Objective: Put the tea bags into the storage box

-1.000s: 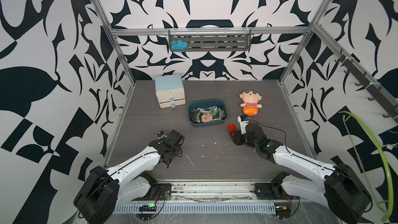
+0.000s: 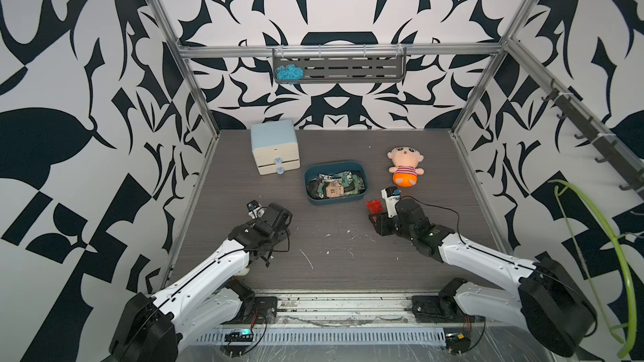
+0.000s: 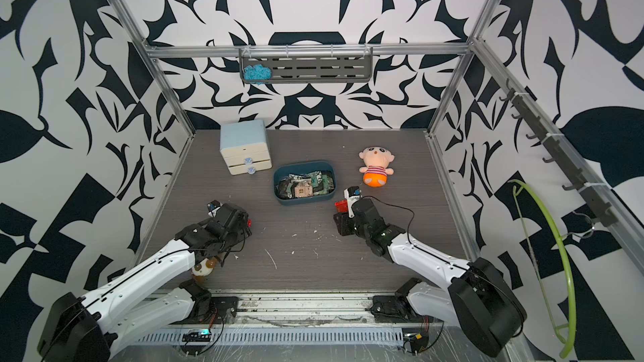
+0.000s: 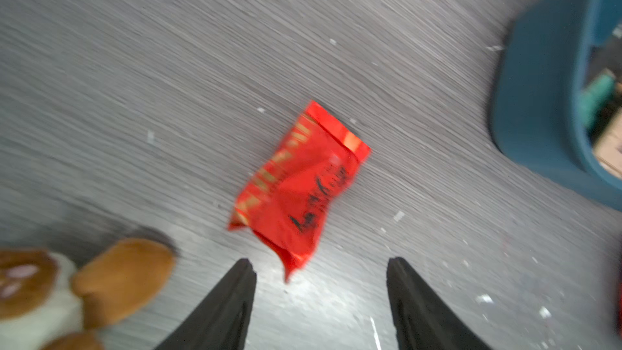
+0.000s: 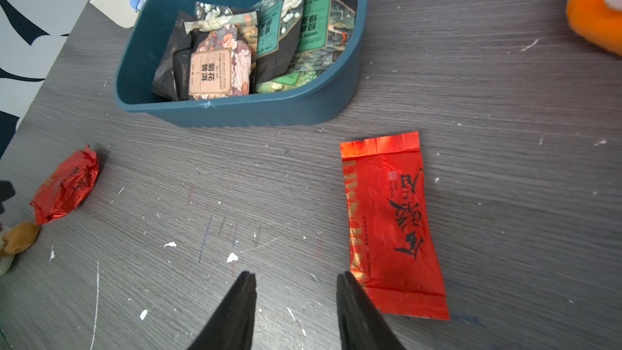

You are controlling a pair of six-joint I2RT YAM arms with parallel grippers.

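Note:
The blue storage box stands mid-table with several tea bags inside, among them one with a peach label. One red tea bag lies on the table left of the box, in front of my left gripper. That gripper's fingers are apart with bare table between them. A second red tea bag lies flat in front of the box on the right side. My right gripper is open just to the left of its lower end in the right wrist view, holding nothing.
A plush doll lies at the back right. A small drawer cabinet stands at the back left. Near my left gripper lies a brown-and-white plush.
My left arm has shifted slightly left and up in the top left view. The right gripper has moved very little. Box, doll and cabinet stay where they were.

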